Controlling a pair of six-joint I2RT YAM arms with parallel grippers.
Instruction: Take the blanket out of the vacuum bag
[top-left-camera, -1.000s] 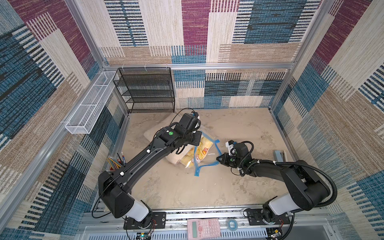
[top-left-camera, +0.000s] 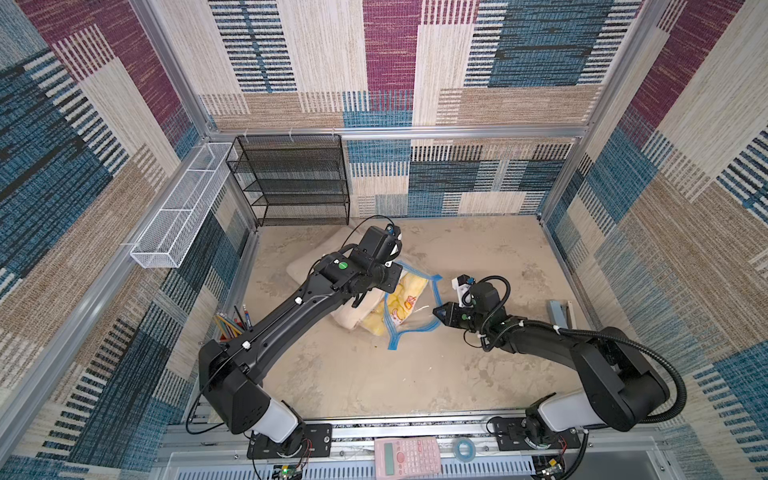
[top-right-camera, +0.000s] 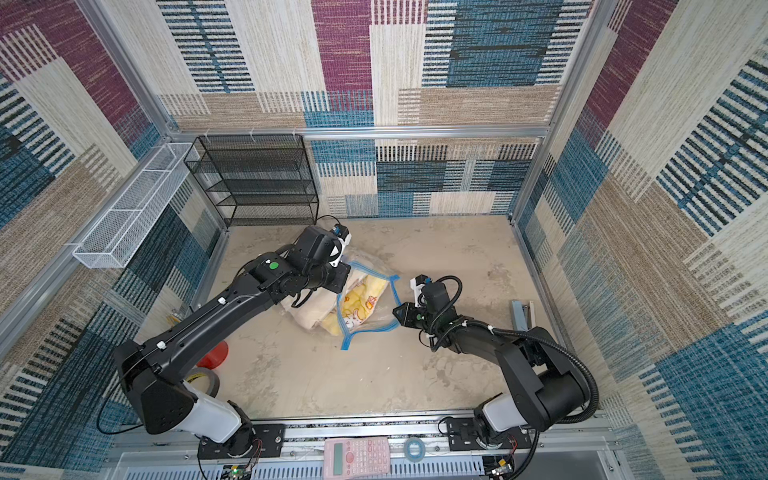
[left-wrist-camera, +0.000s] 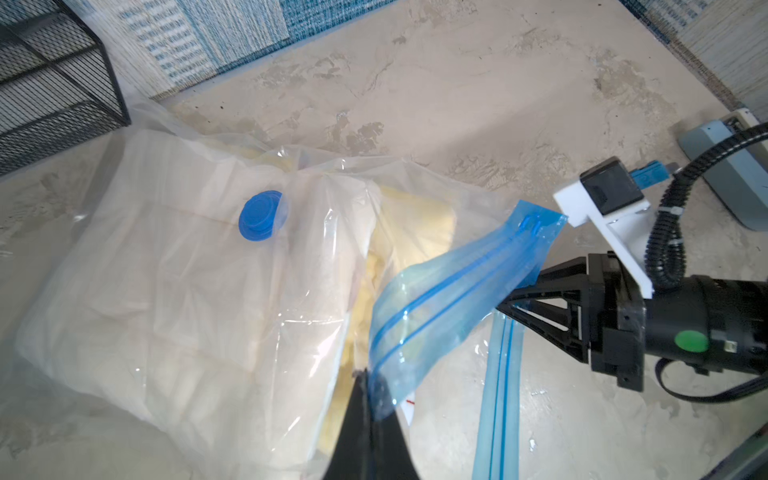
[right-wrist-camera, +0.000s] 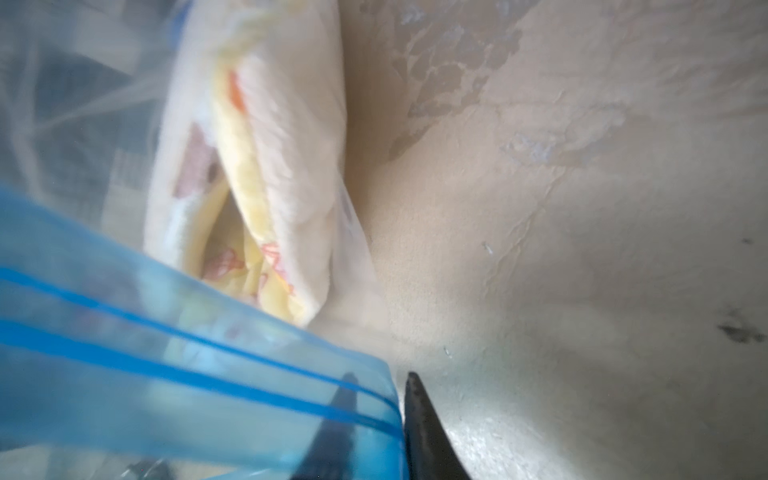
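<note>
A clear vacuum bag (left-wrist-camera: 200, 296) with blue zip strips and a blue valve (left-wrist-camera: 257, 214) lies mid-table, its mouth spread toward the right. Inside, the folded cream and yellow blanket (right-wrist-camera: 280, 160) shows at the opening, with printed figures. My left gripper is shut at the bag's mouth, the blue zip strip (left-wrist-camera: 448, 288) running to its fingertips. My right gripper is at the opposite edge of the mouth, with the blue strip between or against its fingers; how far its fingers stand apart is unclear.
A black mesh rack (top-left-camera: 288, 180) stands at the back left, a white wire basket (top-left-camera: 180, 208) on the left rail. A blue-grey object (top-left-camera: 558, 312) sits at the right edge. The back right of the table is clear; a red object and a tape roll sit at the front left.
The right arm has shifted slightly.
</note>
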